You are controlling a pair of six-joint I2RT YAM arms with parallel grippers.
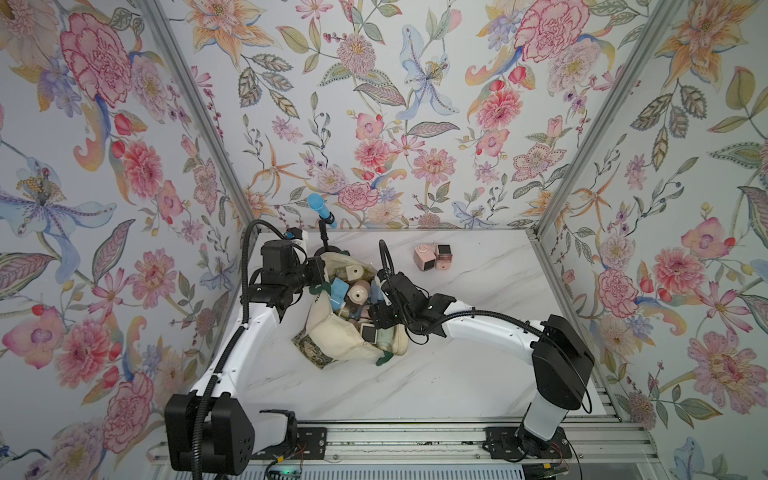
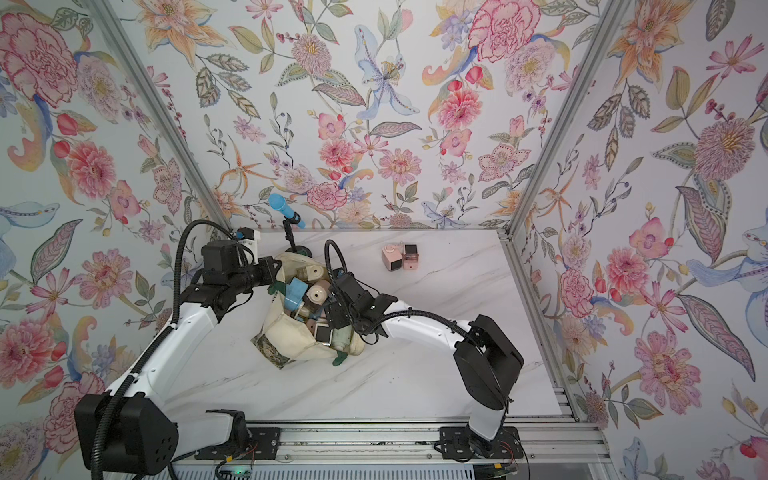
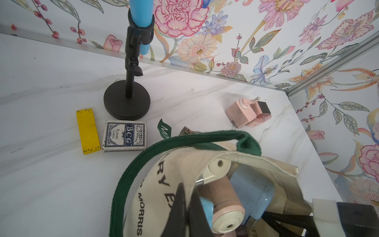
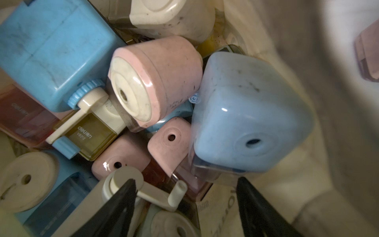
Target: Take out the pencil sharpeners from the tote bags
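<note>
The cream tote bag [image 1: 336,329] lies open, filled with several pencil sharpeners. Seen from the right wrist, a pale blue sharpener [image 4: 252,114] sits against the bag's side wall, beside a pink one [image 4: 169,75] with a cream face. A bright blue sharpener [image 4: 59,51] is at upper left, with smaller pink ones lower down. My right gripper is open inside the bag opening, short of the pale blue sharpener, nothing held. My left gripper is shut at the bag's rim, the cream fabric [image 3: 173,165] running up to its fingers; a thin fold between them would be hidden.
Two pink sharpeners [image 1: 433,256] stand on the table behind the bag. A black stand with a blue top [image 3: 128,98], a card box [image 3: 124,135] and a yellow block [image 3: 87,131] are near the left gripper. The table's right side [image 1: 496,320] is clear.
</note>
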